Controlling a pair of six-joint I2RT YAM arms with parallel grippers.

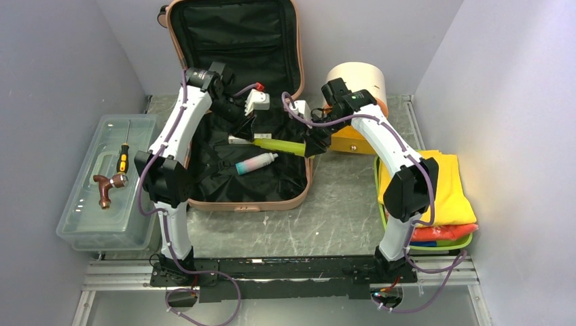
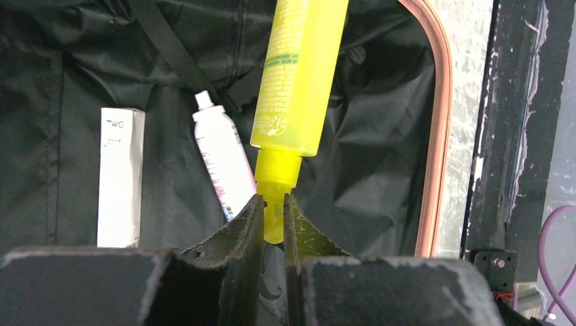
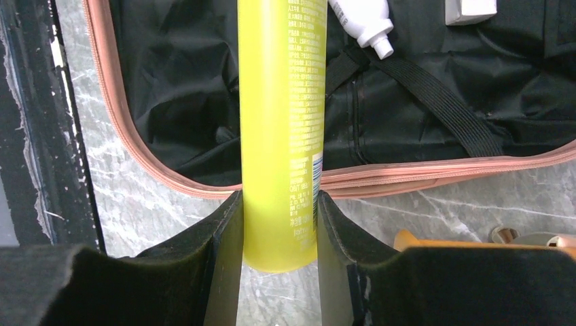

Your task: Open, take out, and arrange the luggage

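Observation:
A long yellow bottle [image 1: 278, 145] hangs over the open black suitcase [image 1: 244, 206]. My left gripper is shut on its narrow capped end. My right gripper is at the wide end, fingers against both sides of the bottle [image 3: 278, 102]; whether they grip it firmly I cannot tell. A white-and-pink spray bottle [image 2: 221, 156] and a white box [image 2: 121, 176] lie on the suitcase's lining.
A drawer unit [image 1: 356, 81] stands at the back right. A green bin of folded cloths [image 1: 435, 190] is at the right, a clear case [image 1: 88, 210] with brown tap and screwdriver at the left. The front table is clear.

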